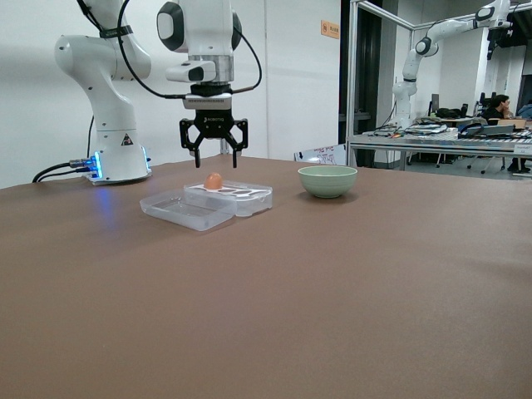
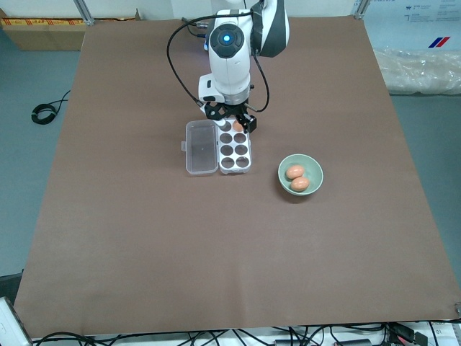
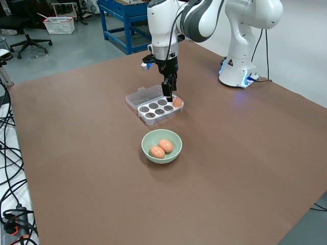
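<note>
My black gripper hangs above the clear plastic egg holder, its fingers open with nothing between them. One brown egg sits in an end slot of the holder's white insert, below the gripper; the other visible slots are empty. The holder's lid lies open beside it. A pale green bowl with two brown eggs inside stands near the holder, in the left view to its lower right.
The brown table is clear around the holder and bowl, with wide free room toward the front. The robot's base stands at the back. Cables run beyond the front edge.
</note>
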